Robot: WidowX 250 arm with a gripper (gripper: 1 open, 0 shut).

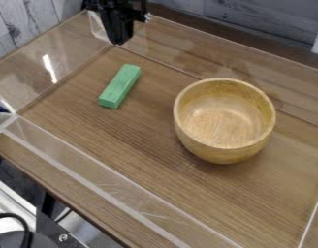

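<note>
A green rectangular block [119,85] lies flat on the wooden surface, left of a round tan bowl [224,143]. My dark gripper [116,31] hangs at the top of the view, above and behind the block and apart from it. Whether its fingers are open or shut is unclear.
The wooden surface [148,194] is clear in front of the block and bowl. Dark objects lie at the lower left edge, partly out of view. A pale wall shows at the top left.
</note>
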